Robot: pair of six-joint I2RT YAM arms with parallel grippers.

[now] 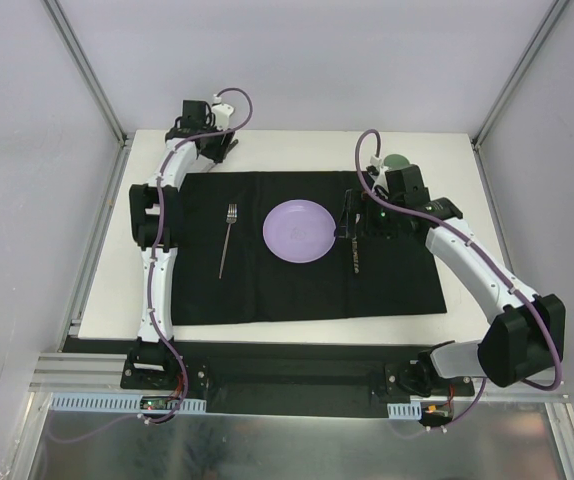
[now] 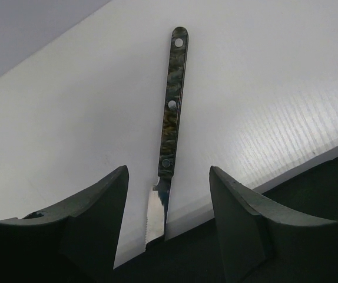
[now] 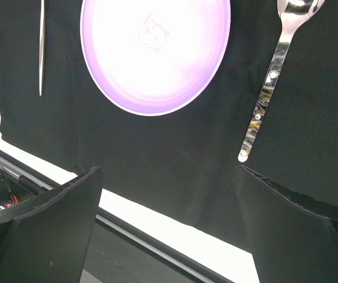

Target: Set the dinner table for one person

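Observation:
A knife with a dark marbled handle [image 2: 172, 103] lies on the white tabletop behind the black mat, beneath my open left gripper, blade toward the fingers. On the mat [image 1: 267, 290] are a purple plate [image 1: 299, 231], a fork [image 1: 229, 230] left of it and a spoon [image 3: 263, 100] to its right. My right gripper hangs open over the mat near the spoon, nothing between its fingers.
A green round object [image 1: 396, 160] sits at the back right, partly hidden by the right arm. White tabletop borders the mat, with a clear strip at the back middle.

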